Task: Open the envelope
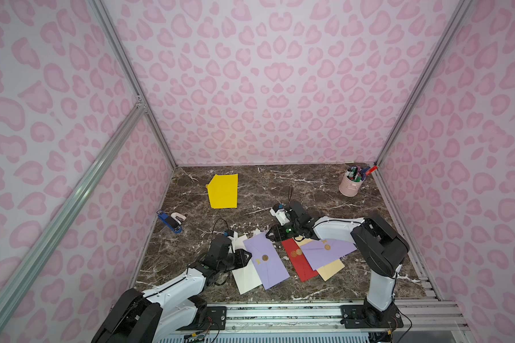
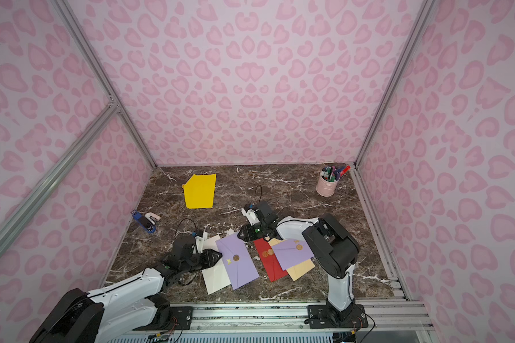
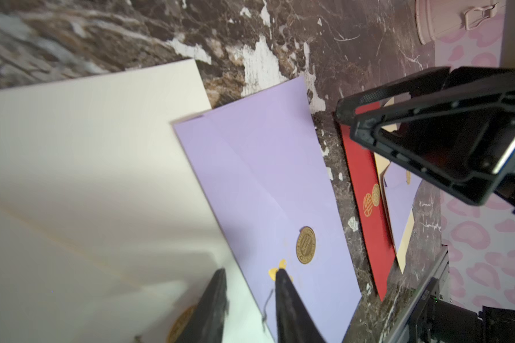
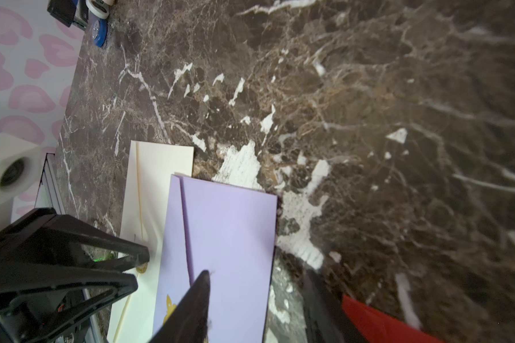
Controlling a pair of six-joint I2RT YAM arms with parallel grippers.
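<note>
A lilac envelope (image 1: pixel 273 269) with a gold seal lies front centre, partly over a cream envelope (image 3: pixel 97 171). In the left wrist view, my left gripper is over the pair near the lilac envelope's left edge. Its blurred fingers (image 3: pixel 209 311) stand part open with a narrow gap, and no hold on paper shows. My right gripper is over the upper right side of the lilac envelope. The fingers (image 4: pixel 314 303) are wider apart and nothing is gripped between them. Whether either touches the paper is unclear.
A red envelope (image 1: pixel 299 264), a second lilac one (image 1: pixel 320 254) and a tan one (image 1: pixel 332 269) overlap at right. A yellow sheet (image 1: pixel 226 191) lies at the back left, a blue stapler (image 1: pixel 170 221) further left, a pen cup (image 1: pixel 350 185) back right. The back centre is bare.
</note>
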